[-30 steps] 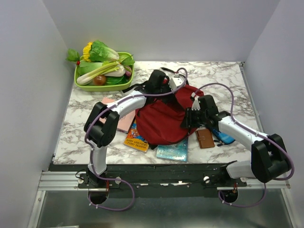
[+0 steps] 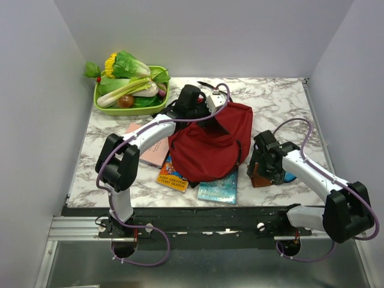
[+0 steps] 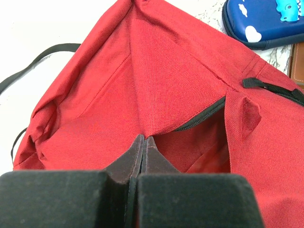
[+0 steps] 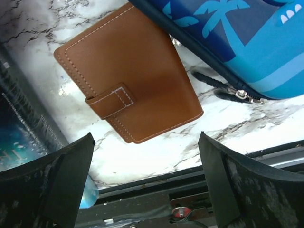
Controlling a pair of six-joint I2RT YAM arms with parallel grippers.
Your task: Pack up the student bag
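The red bag (image 2: 207, 153) lies slumped mid-table, its zipped mouth partly gaping. My left gripper is shut, with a fold of the bag's red cloth pinched at its tips. Open and empty, my right gripper hovers over the brown wallet (image 4: 133, 76), which is fastened by a strap. Beside that wallet is a blue pencil case (image 4: 266, 52) with a zipper; in the top view the right arm mostly covers both. Under the bag's front edge stick out a teal book (image 2: 219, 189) and an orange book (image 2: 172, 179). A pink book (image 2: 155, 153) sits at the bag's left.
A green basket (image 2: 98, 96) full of vegetables stands at the back left. Black straps (image 2: 207, 85) trail behind the bag. Bare marble shows at the back right and front left; the table's dark front edge (image 2: 198, 213) runs near the wallet.
The right gripper has moved right and toward the front, from the bag's right side to over the wallet. The left arm shifted slightly left.
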